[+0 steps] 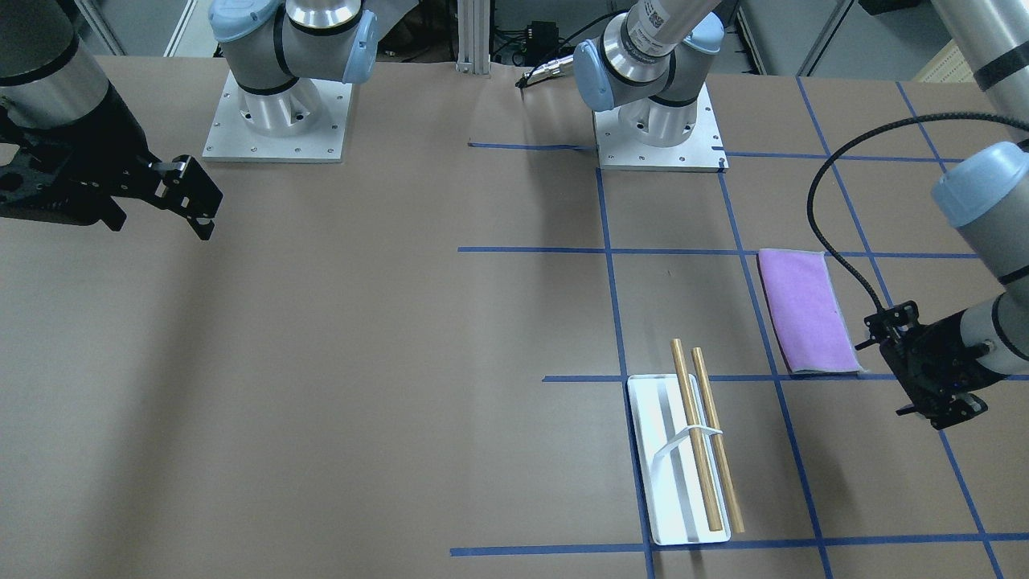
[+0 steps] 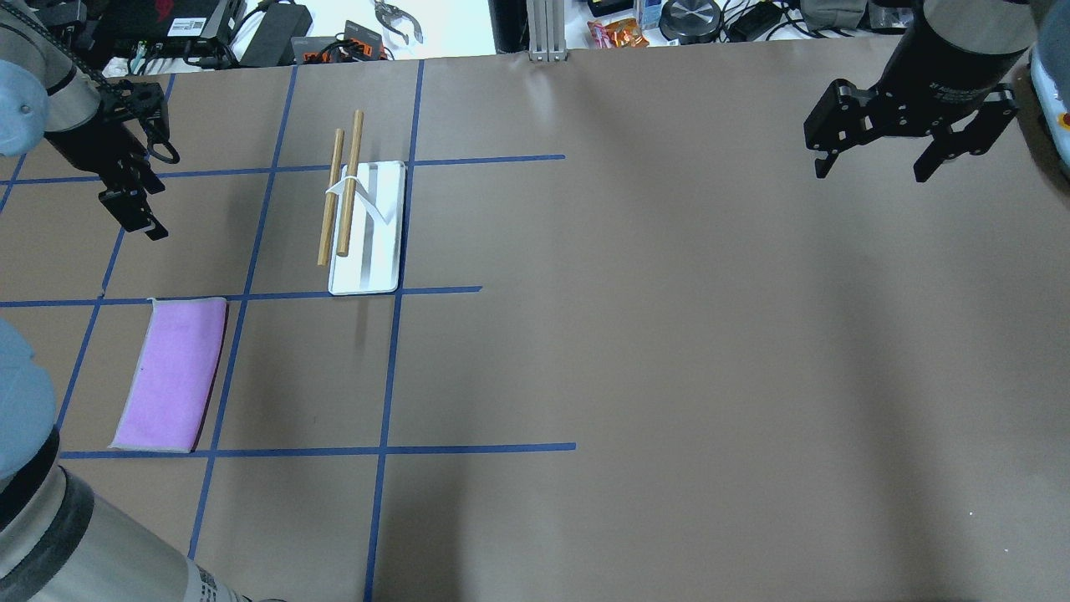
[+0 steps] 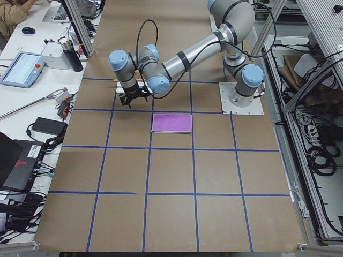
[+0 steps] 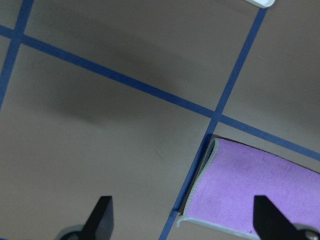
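Note:
My gripper (image 1: 892,376) hangs at the right of the front view, over the taped grid beside the purple cloth (image 1: 808,309); in the top view it (image 2: 150,212) is at upper left, above and left of that cloth (image 2: 169,371). In the left wrist view its fingers stand wide apart, with nothing between them, and the cloth (image 4: 235,185) lies under the right finger. A white tray (image 1: 661,492) with two wooden sticks (image 1: 704,482) and a white piece across them lies on the table, apart from the gripper.
A second arm's black gripper (image 2: 903,115) hangs at the opposite side. Other arm bases (image 1: 280,145) stand at the back of the front view. The middle of the table (image 2: 652,331) is clear.

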